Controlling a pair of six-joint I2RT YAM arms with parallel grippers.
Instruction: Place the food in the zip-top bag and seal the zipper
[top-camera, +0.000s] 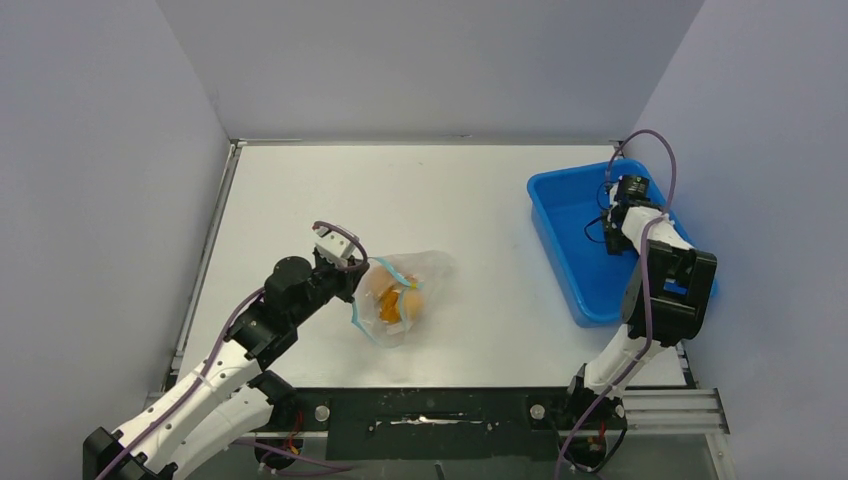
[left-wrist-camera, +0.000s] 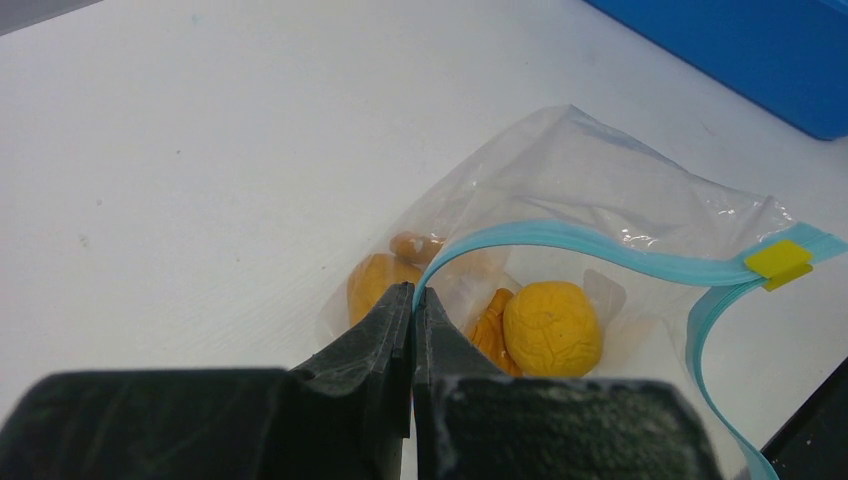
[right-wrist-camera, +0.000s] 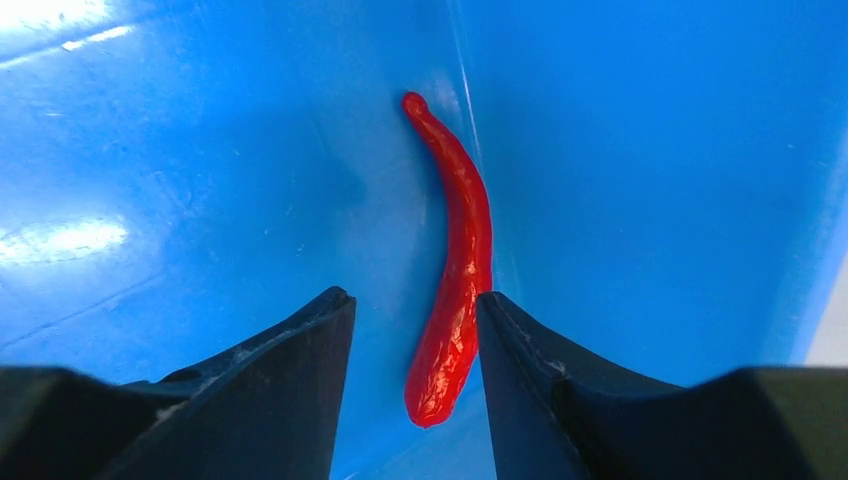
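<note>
The clear zip top bag (top-camera: 432, 268) lies on the table with its mouth spread, several food pieces inside, among them a round yellow one (left-wrist-camera: 552, 328) and an orange one (left-wrist-camera: 494, 330). My left gripper is shut on the bag's light-blue zipper edge (left-wrist-camera: 540, 234). A yellow slider (left-wrist-camera: 780, 263) sits at the far end of that zipper. In the right wrist view a red chili pepper (right-wrist-camera: 466, 235) rests on the floor of the blue bin (right-wrist-camera: 250, 180). Over it, my right gripper is part open, the pepper's lower part showing between its fingers, not gripped.
The blue bin (top-camera: 557, 255) stands at the table's right side, beside the wall. Bare white table (top-camera: 480, 200) stretches between the bag and the bin, and behind the bag.
</note>
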